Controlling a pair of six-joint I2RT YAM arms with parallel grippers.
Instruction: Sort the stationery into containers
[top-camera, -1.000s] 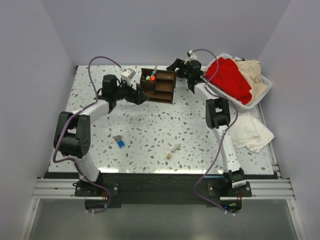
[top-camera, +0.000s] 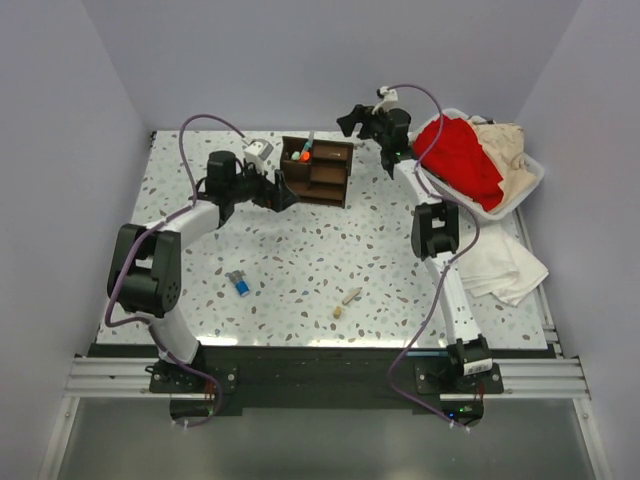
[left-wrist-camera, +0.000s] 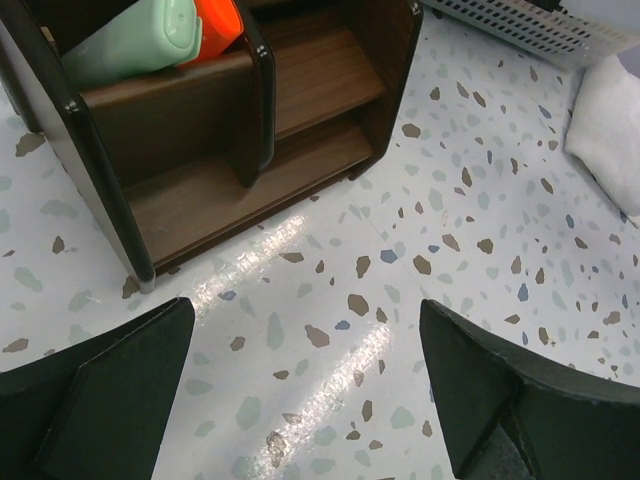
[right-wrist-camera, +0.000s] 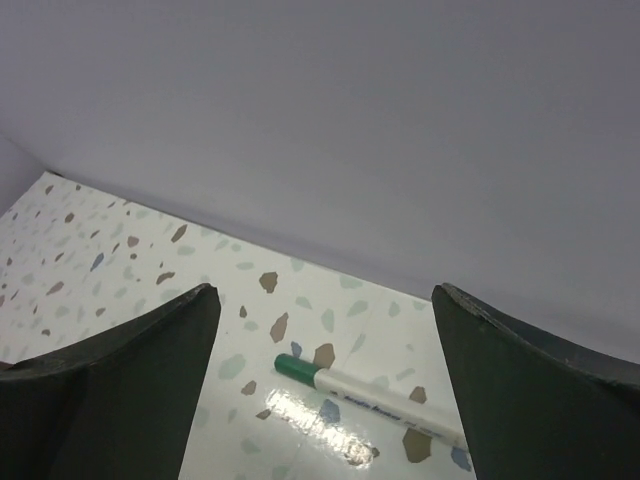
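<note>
In the top view, a dark wooden organizer stands at the back of the table, holding an orange item and a mint-green item. My left gripper is open by its front left corner, nothing between the fingers. Behind the organizer's right end hovers my right gripper, fingers apart and empty. A white marker with a green cap lies on the table below it; the right finger hides its far end. Toward the front are a blue-and-grey item, a beige piece and a small yellowish piece.
At the back right, a white basket holds red cloth and beige cloth. White cloth lies in front of it. A wall rises close behind the table. The table's middle is clear.
My right gripper has risen off the organizer's back right corner. The left arm and the table items look unmoved.
</note>
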